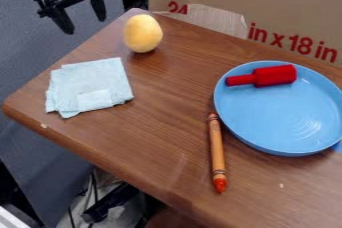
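Observation:
My black gripper [78, 9] hangs at the top left, off the table's edge and above the grey floor, its two fingers apart with nothing between them. To its right, a yellow egg-shaped object [143, 33] stands at the back corner of the wooden table [154, 132]. A folded pale blue cloth [88, 87] lies at the left. A blue plate [281, 122] on the right holds a red rolling-pin-like object [265, 76]. An orange crayon [217, 155] lies just left of the plate, red tip toward the front.
A cardboard box [247, 7] stands behind the table. The middle and front left of the tabletop are clear. Dark equipment and cables sit below the table at the lower left.

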